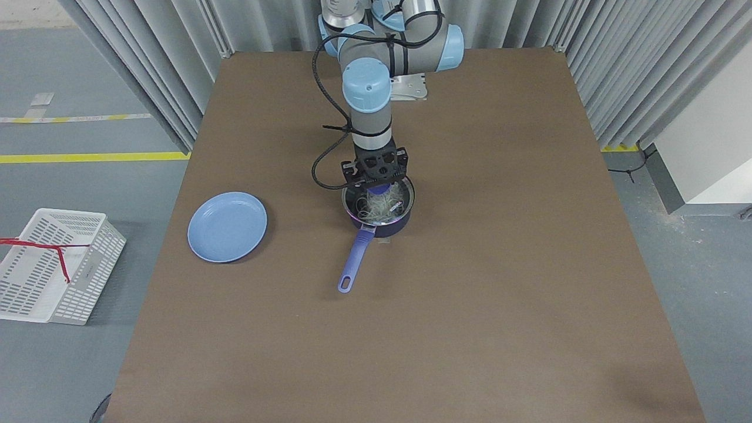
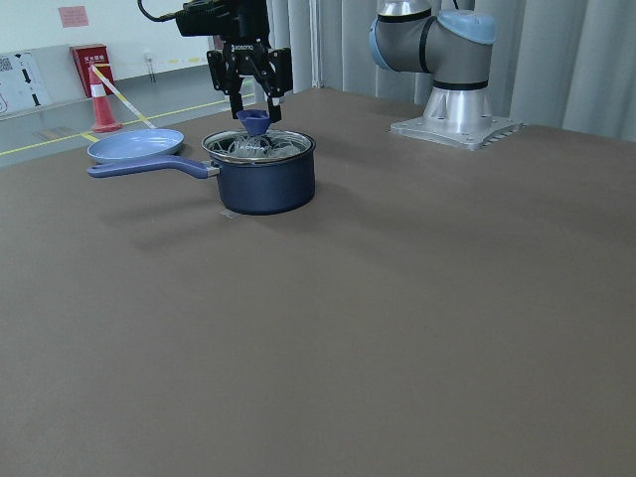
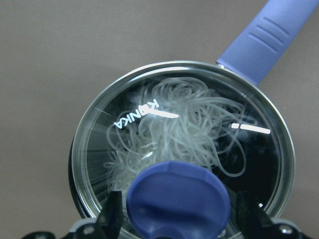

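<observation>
A blue saucepan (image 2: pixel 265 192) stands on the brown table, its long handle (image 1: pixel 356 257) toward the front. A glass lid (image 3: pixel 103 144) covers it, with white noodle-like strands visible beneath. My gripper (image 2: pixel 255 107) is over the lid, fingers on either side of the blue lid knob (image 3: pixel 177 201). The fingers look apart, around the knob; whether they touch it I cannot tell.
A light blue plate (image 1: pixel 227 227) lies left of the pan. A white basket (image 1: pixel 91 275) is on the floor beyond the table's left edge. The front and right of the table (image 1: pixel 536 296) are bare.
</observation>
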